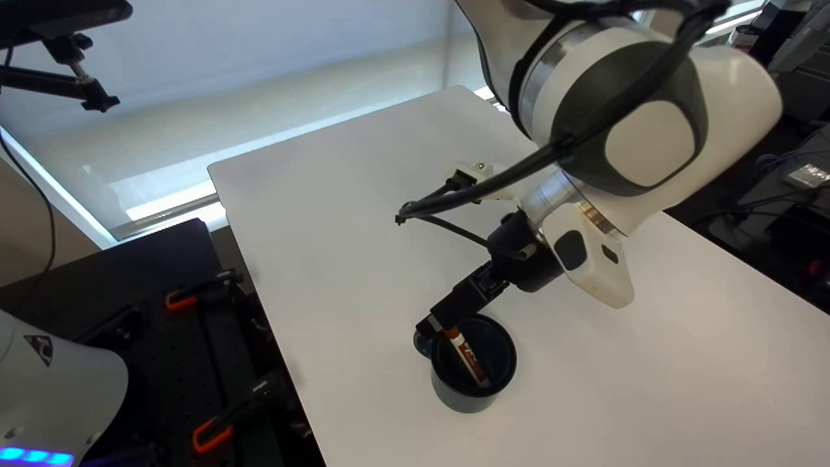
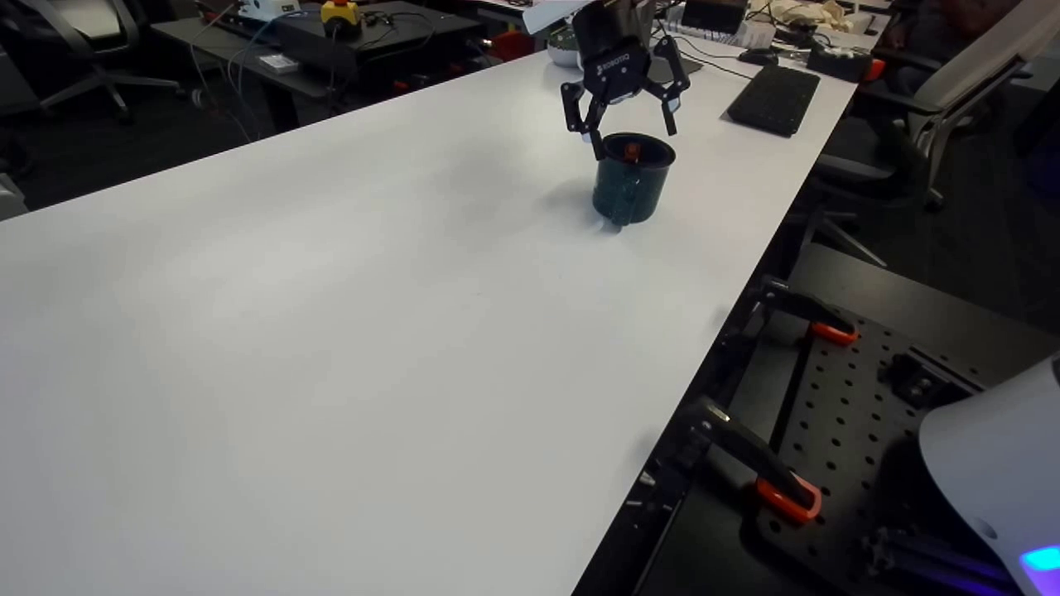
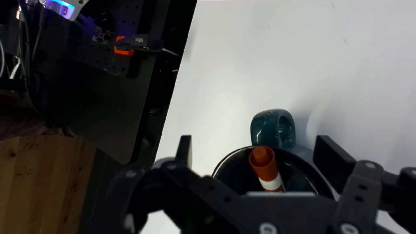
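A dark teal mug [image 1: 467, 397] stands upright on the white table, its handle [image 3: 267, 128] toward the table's near edge. Inside it leans a marker [image 1: 470, 362] with white and brown bands; its orange-brown cap end [image 3: 263, 156] rests by the rim on the handle side. My gripper [image 2: 633, 141] is open, tilted, over the mug's handle side. In the wrist view its fingers [image 3: 331, 158] stand wide to either side of the marker's cap, with nothing held. The gripper's body hides the near part of the mug there.
Much of the white table [image 2: 348, 348] is bare. A black keyboard [image 2: 775, 100] and a bowl [image 2: 563, 46] lie at its far end. Orange-tipped clamps [image 1: 211, 436] line the dark side platform beyond the table edge.
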